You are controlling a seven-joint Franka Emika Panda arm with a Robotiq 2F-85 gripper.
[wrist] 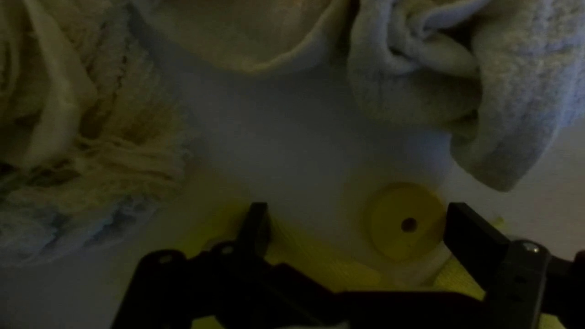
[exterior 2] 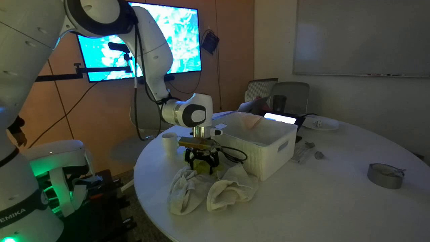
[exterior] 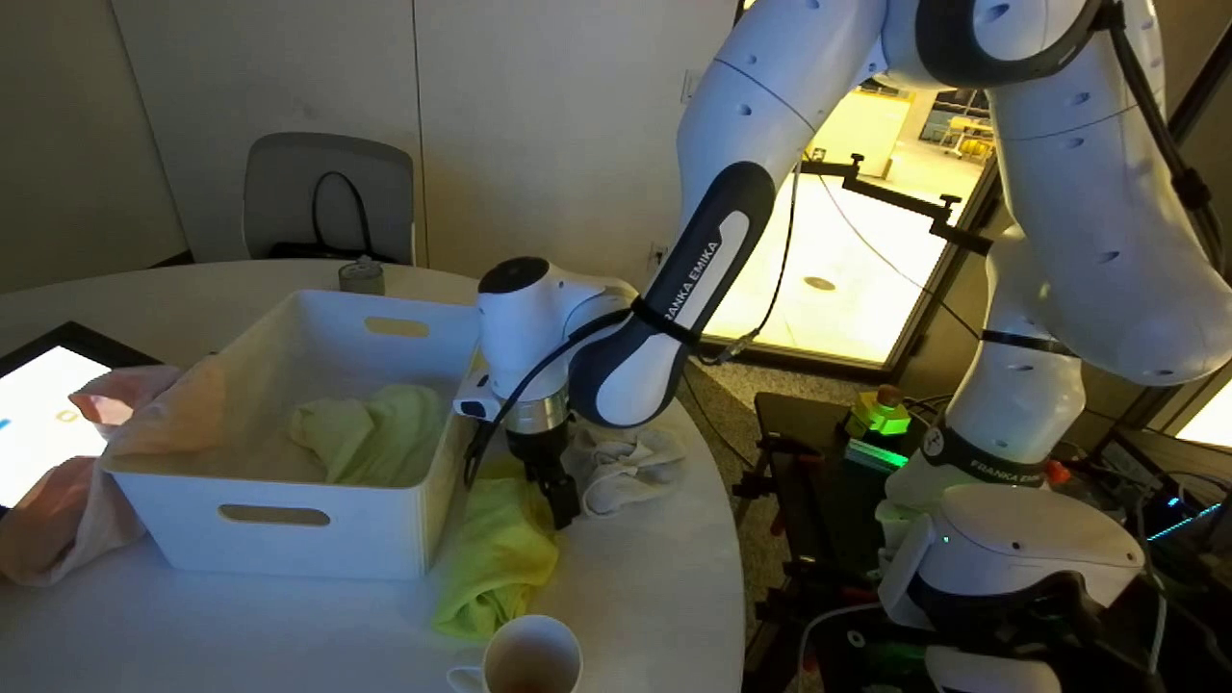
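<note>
My gripper stands open, low over the table, with its fingers (wrist: 470, 236) wide apart. Beneath it a yellow-green cloth (exterior: 497, 560) lies crumpled beside the white bin, also showing between and behind the fingers in the wrist view. A round yellowish disc (wrist: 400, 241) with a dark dot appears near the right finger; what it is, I cannot tell. Greyish-white cloths (exterior 2: 231, 189) lie just beyond the gripper, seen at the top of the wrist view too. Inside the white bin (exterior: 289, 537) rests another pale green cloth (exterior: 375, 433).
A white mug (exterior: 531, 658) stands close to the yellow-green cloth. Pinkish cloth (exterior: 185, 416) hangs over the bin's far side from the arm, near a lit screen (exterior: 46, 404). A tape roll (exterior 2: 385, 176) sits on a table with many other things on it.
</note>
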